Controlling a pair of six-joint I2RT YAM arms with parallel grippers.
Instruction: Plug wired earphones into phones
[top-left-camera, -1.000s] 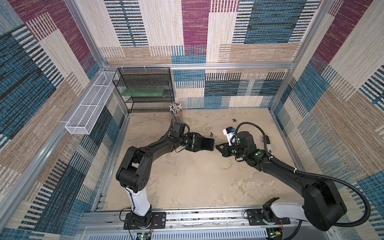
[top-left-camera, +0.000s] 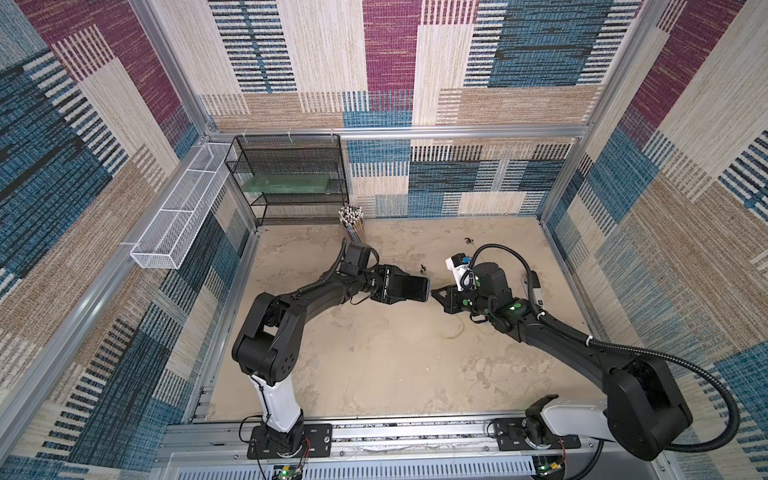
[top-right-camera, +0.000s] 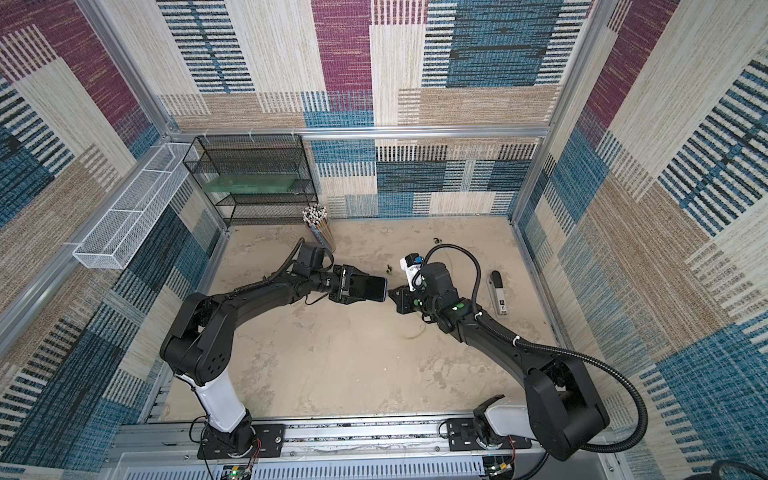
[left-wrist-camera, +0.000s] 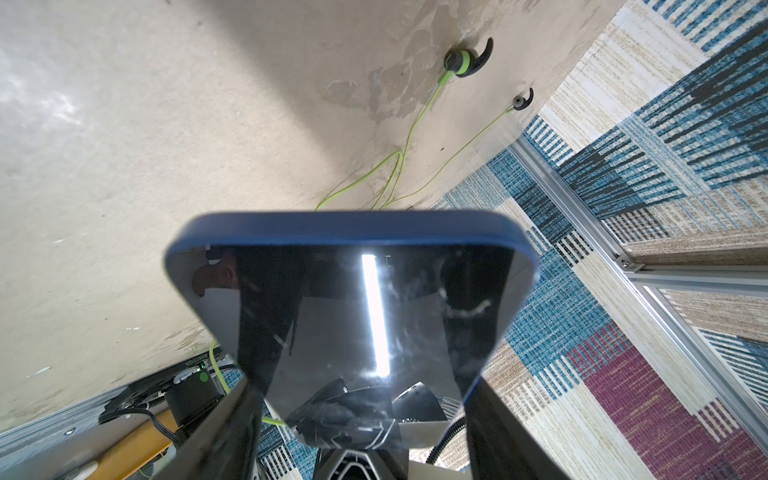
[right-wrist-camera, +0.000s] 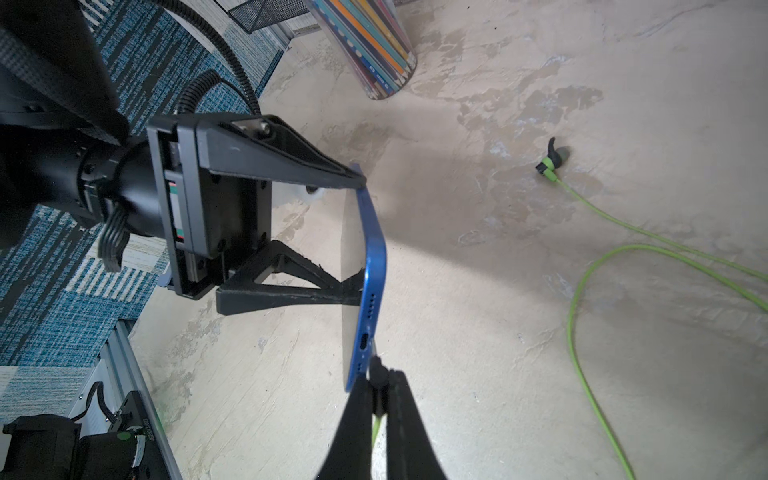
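Observation:
In the right wrist view my left gripper is shut on the phone, its fingers on opposite side edges. The phone's blue bottom edge, with a small dark port, faces my right gripper. That gripper is shut on the black earphone plug, whose front end sits close to the phone's edge, slightly right of the port; contact cannot be told. From the plug hangs a green cable. In the left wrist view the phone's dark screen shows, and two earbuds lie beyond, one black and green.
A pencil cup stands at the back, beside a black mesh shelf. On the right lies a stapler-like tool. Loose green cable curves over the table. The front middle of the table is clear.
Both arms look almost still, with the phone held in the same place. The loose cable near the right gripper has shifted very slightly.

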